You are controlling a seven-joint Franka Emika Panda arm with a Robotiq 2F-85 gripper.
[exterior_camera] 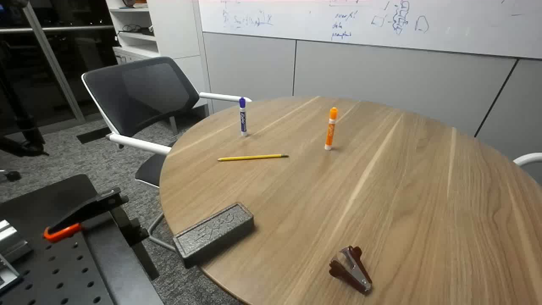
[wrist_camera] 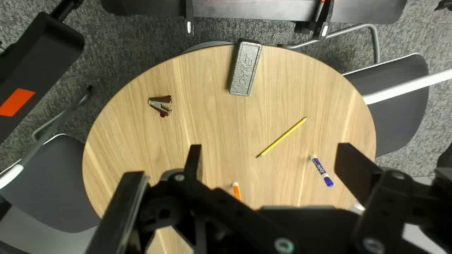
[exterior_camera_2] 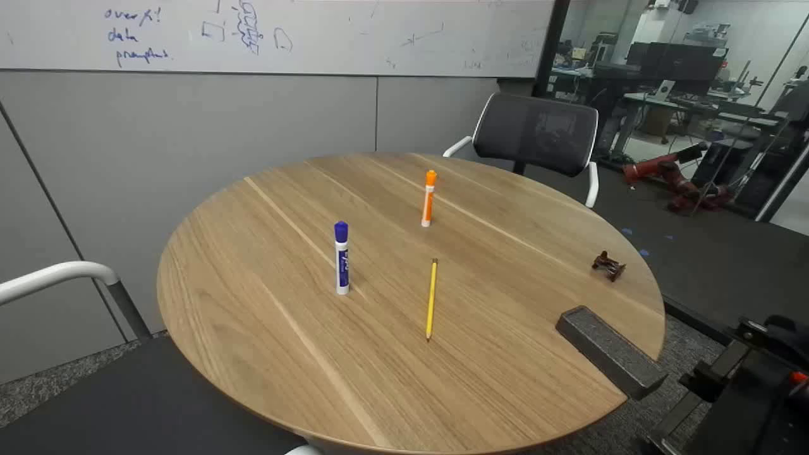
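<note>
In the wrist view my gripper hangs high above the round wooden table, its fingers (wrist_camera: 194, 163) spread wide and empty. Below the gap lies a yellow pencil (wrist_camera: 281, 137), flat on the wood. A blue-capped marker (exterior_camera: 242, 117) stands upright, as does an orange marker (exterior_camera: 331, 130); the gripper body partly covers the orange one (wrist_camera: 236, 190) from above. An Expo eraser (exterior_camera_2: 608, 350) sits at the table's rim, one end over the edge. Away from it rests a brown staple remover (exterior_camera: 352, 269). Neither exterior view shows the gripper.
Bare wood surrounds each object on the round table (exterior_camera_2: 250, 280). Chairs stand close to the rim, one with a mesh back (exterior_camera_2: 536, 133). A black perforated platform (exterior_camera: 56, 274) is beside the eraser's end of the table.
</note>
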